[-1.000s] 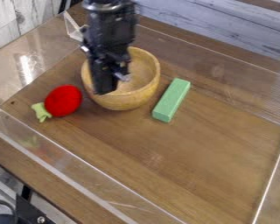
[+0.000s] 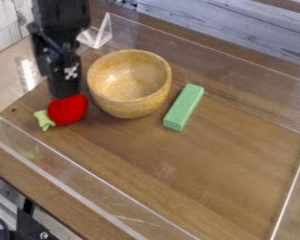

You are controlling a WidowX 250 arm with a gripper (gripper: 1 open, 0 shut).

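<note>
The dark gripper [image 2: 59,67] hangs at the upper left, open, above and slightly behind a red object with a green top [image 2: 67,110], which looks like a toy strawberry or pepper, lying on the wooden table. Right of the gripper sits a wooden bowl [image 2: 142,92], its inside empty as far as visible. A green block [image 2: 184,107] lies to the right of the bowl.
A clear plastic piece [image 2: 97,31] stands behind the arm at the back. Transparent walls border the table [image 2: 216,187]. The right and front parts of the table are bare.
The gripper has moved left from over the bowl to above the red object. The bowl, red object and green block appear unmoved.
</note>
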